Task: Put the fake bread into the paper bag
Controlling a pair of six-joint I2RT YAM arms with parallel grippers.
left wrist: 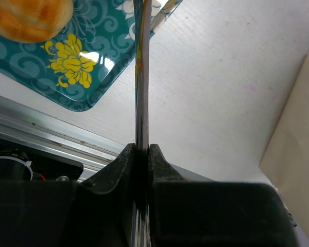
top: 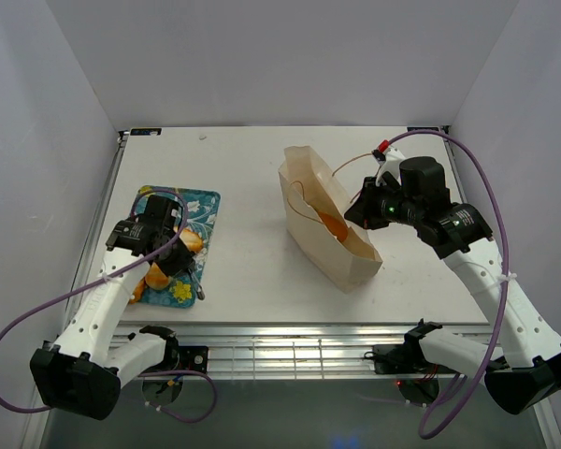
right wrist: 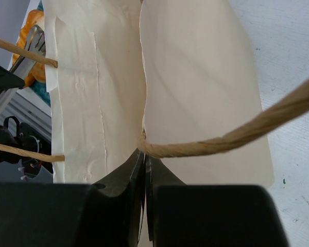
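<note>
The paper bag (top: 313, 238) stands open right of centre, with orange bread (top: 335, 226) inside. My right gripper (top: 360, 210) is shut on its rim beside a twisted handle. My left gripper (top: 182, 257) is shut on metal tongs (left wrist: 142, 92) (right wrist: 33, 43), raised over the teal floral tray (top: 201, 206) (left wrist: 103, 82). Fake bread pieces (top: 157, 278) (left wrist: 28, 15) lie on the tray, partly hidden by the left arm in the top view.
The white table (top: 248, 178) is clear between tray and bag and at the back. A metal rail (top: 290, 341) runs along the front edge; side walls enclose both arms.
</note>
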